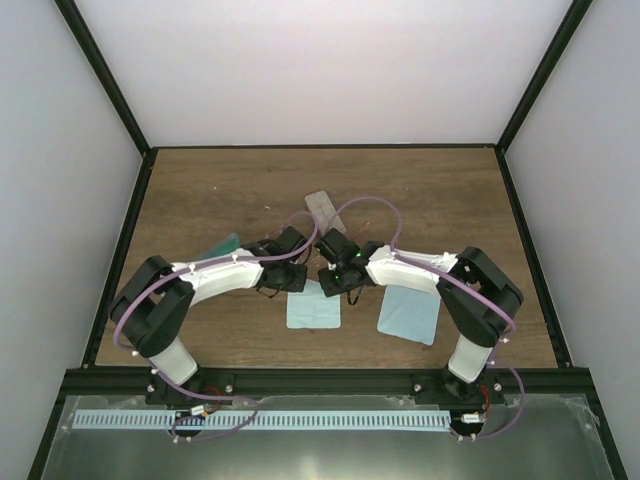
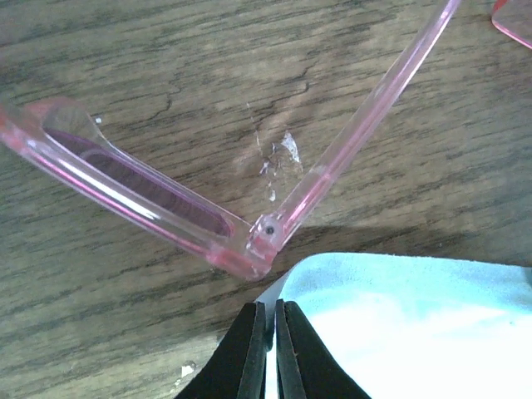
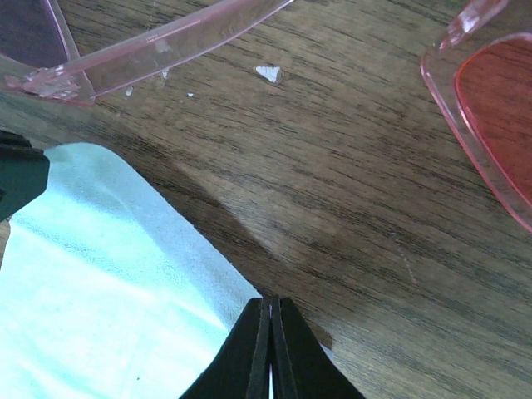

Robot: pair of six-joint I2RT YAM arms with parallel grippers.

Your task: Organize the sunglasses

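Observation:
A light blue cloth (image 1: pixel 313 311) lies below both grippers at the centre. My left gripper is shut on a corner of that cloth (image 2: pixel 366 324), lifting its edge slightly. Pink-framed sunglasses (image 2: pixel 133 187) lie just beyond it, one temple extended. My right gripper is shut at the edge of the same cloth (image 3: pixel 125 249); whether fabric is between its fingertips is unclear. Red-lensed sunglasses (image 3: pixel 490 125) lie to its upper right, and another pink frame (image 3: pixel 150 50) at upper left. The arms hide much of the glasses in the top view.
A second blue cloth (image 1: pixel 408 318) lies to the right. A grey rectangular object (image 1: pixel 320 206) sits behind the grippers, and a teal item (image 1: pixel 219 249) is at the left, partly behind the left arm. The back of the table is mostly clear.

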